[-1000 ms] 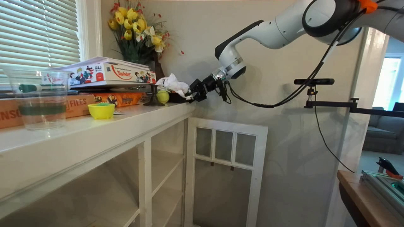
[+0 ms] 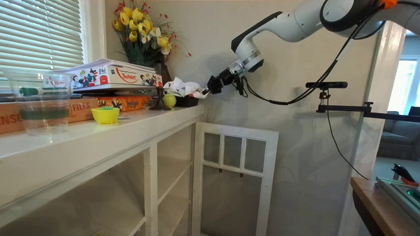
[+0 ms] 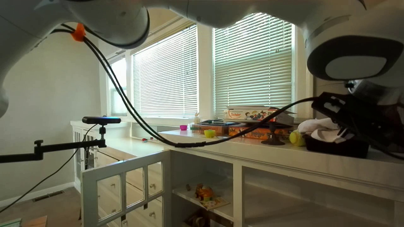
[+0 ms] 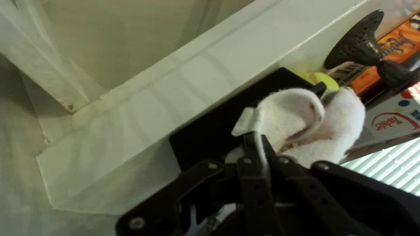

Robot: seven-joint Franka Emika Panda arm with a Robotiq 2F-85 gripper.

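Observation:
A crumpled white cloth lies bunched over a black tray on the white counter. My gripper is shut on the cloth, with a pale fold and its tag running between the dark fingers. From the side, the gripper is just right of the cloth, and a strip of fabric stretches to its tips. The bulk of the cloth still rests in the black tray. In exterior view 2 the fingertips are hard to make out against the dark gripper body.
A yellow-green ball and a dark metal stand sit close beside the tray. Game boxes, a yellow cup and a clear plastic cup occupy the counter further along. Below, a cabinet door hangs open.
In exterior view 1 my gripper has moved up and to the right, away from the counter edge. The cloth's near end now stretches with it, and more of the tray shows.

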